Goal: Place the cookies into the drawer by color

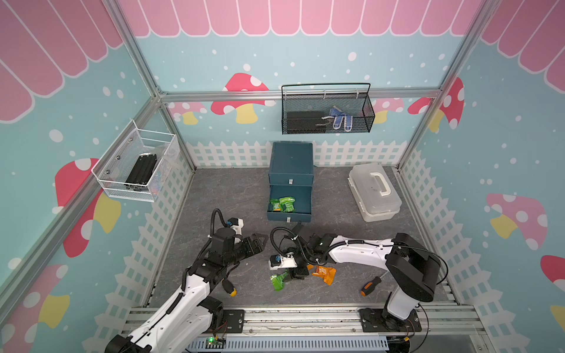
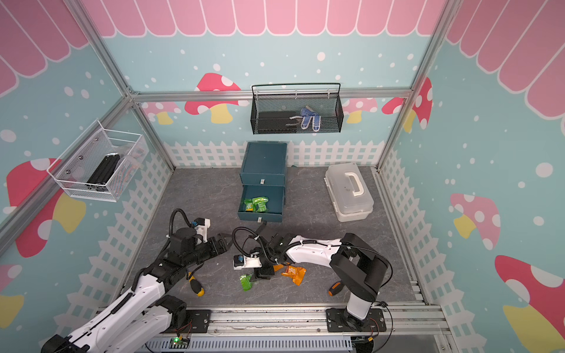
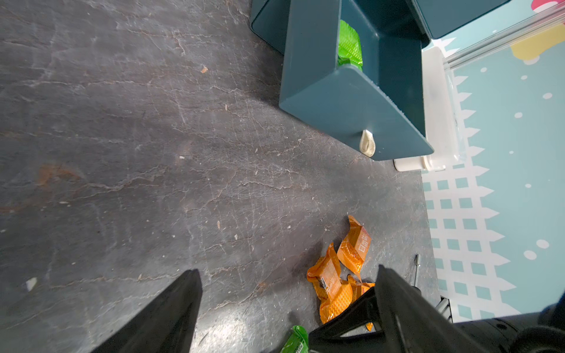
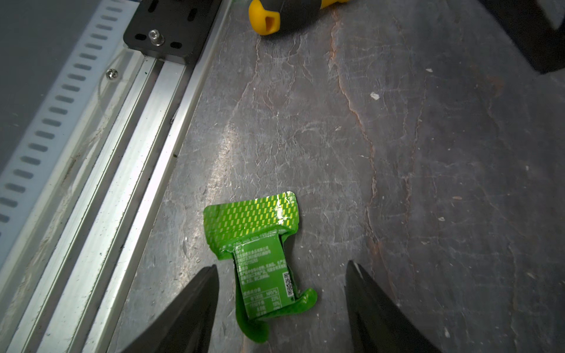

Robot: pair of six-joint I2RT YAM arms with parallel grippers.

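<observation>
The teal drawer unit [image 1: 290,161] has its lower drawer [image 1: 301,203] pulled out, with green cookie packets [image 1: 283,204] inside. My right gripper is open just over a green packet [image 4: 259,253] lying on the table near the front edge, nothing gripped. Orange packets [image 3: 329,279] lie to the right of it. My left gripper is open and empty above the table, left of and in front of the drawer.
A clear plastic case [image 1: 373,194] stands back right. Screwdrivers [image 4: 288,14] [image 1: 369,286] lie at both sides. Wire baskets [image 1: 327,126] hang on the walls. The table is otherwise clear left of the drawer.
</observation>
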